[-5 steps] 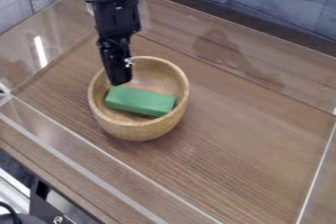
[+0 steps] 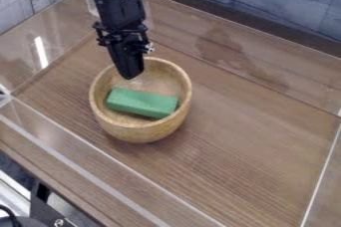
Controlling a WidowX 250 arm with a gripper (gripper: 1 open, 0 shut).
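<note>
A round tan wooden bowl (image 2: 173,121) rests on the wooden table, with a green rectangular block (image 2: 142,103) lying inside it. My black gripper (image 2: 130,70) hangs over the back left part of the bowl's rim, its tip pointing down, shut, with nothing visible between its fingers. The green block is in front of and below the gripper, apart from it.
The wooden table (image 2: 253,151) is clear to the right and front of the bowl. Grey-blue walls border it at the back. Some dark cable or hardware shows at the lower left corner, off the table.
The gripper has shifted slightly, turning and moving a little around the back left of the bowl. The bowl and green block look unmoved or nearly so.
</note>
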